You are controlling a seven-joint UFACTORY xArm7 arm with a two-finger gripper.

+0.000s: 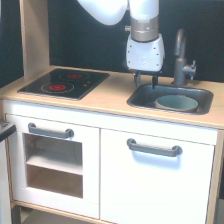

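Note:
In a toy kitchen, a teal bowl [177, 103] lies in the dark sink [145, 99] on the right of the wooden counter. The white robot arm comes down from the top, its gripper [148, 80] hanging above the left side of the sink, left of and above the bowl. Dark fingers point down; whether they are open or shut is hard to tell at this size.
A black stovetop [63, 83] fills the left of the counter [118, 98]. A grey faucet [182, 62] stands behind the sink at the right. White cabinet doors [154, 175] with grey handles are below.

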